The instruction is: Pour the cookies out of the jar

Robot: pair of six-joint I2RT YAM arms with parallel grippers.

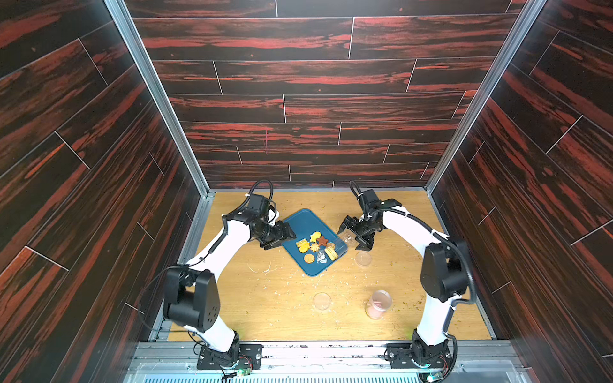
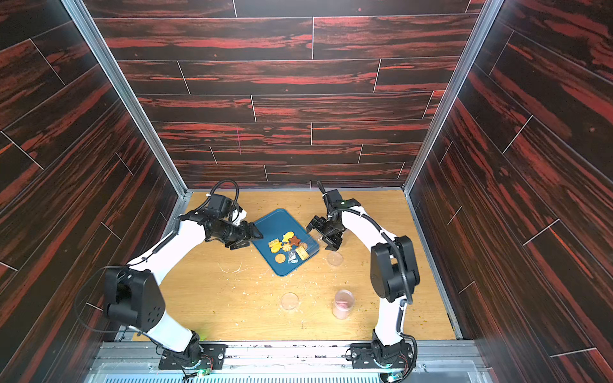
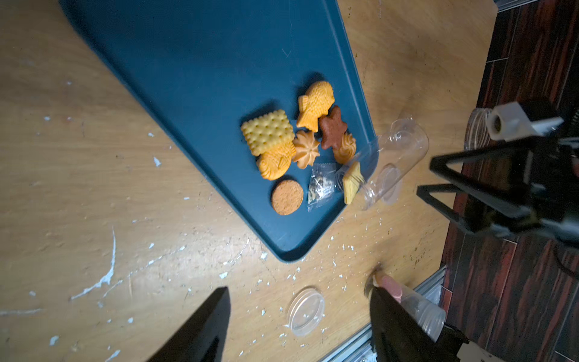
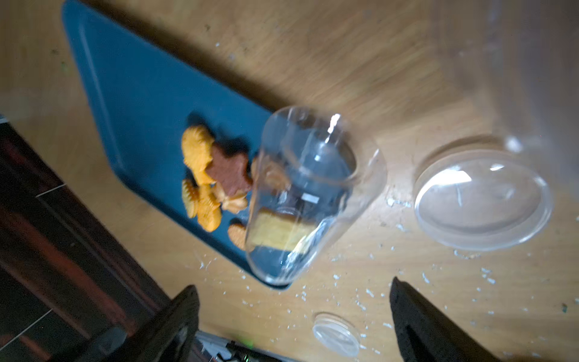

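A clear jar (image 3: 386,160) lies on its side, tilted, at the right corner of the blue tray (image 1: 297,220), its mouth toward the tray. A yellow wafer (image 4: 280,231) shows through the jar wall; whether it is inside or beneath, I cannot tell. Several cookies (image 3: 305,149) and a small clear packet (image 3: 321,184) rest on the tray. Around the jar's closed end, my right gripper (image 1: 351,237) is open, apart from it and gripping nothing. My left gripper (image 1: 281,239) hovers by the tray's left edge, open and empty.
Clear lids lie on the table, one (image 1: 363,258) near the jar and another (image 1: 321,301) in front. A second jar (image 1: 379,304) with pinkish contents stands front right. Blurred clear plastic (image 4: 524,78) fills the right wrist view's upper right. The front left is free.
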